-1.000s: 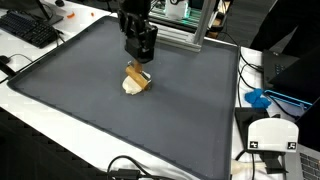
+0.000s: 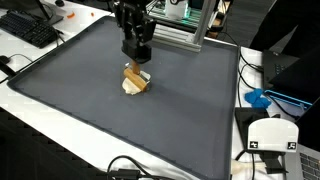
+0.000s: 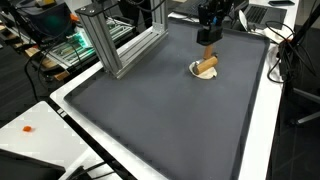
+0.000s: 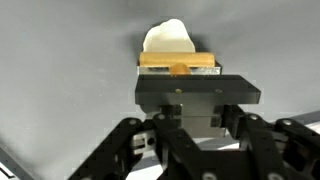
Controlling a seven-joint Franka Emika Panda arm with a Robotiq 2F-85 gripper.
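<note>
A T-shaped wooden tool has its crossbar (image 3: 205, 69) low over a pale, roundish flat piece (image 4: 168, 37) on the grey table. My gripper (image 2: 136, 61) stands above it, shut on the tool's upright handle (image 3: 208, 52). From the wrist, the wooden crossbar (image 4: 177, 60) lies across the near side of the pale piece. A dark block at the fingers hides most of the handle there. Whether the crossbar presses on the pale piece or hovers just over it, I cannot tell.
The grey table (image 2: 100, 110) is mostly bare around the tool. A silver-grey metal frame (image 3: 130, 45) stands at its edge. Beyond the table lie a keyboard (image 2: 28, 27), a blue object (image 2: 258, 98) and a white plastic part (image 2: 272, 135). Cables run along the sides.
</note>
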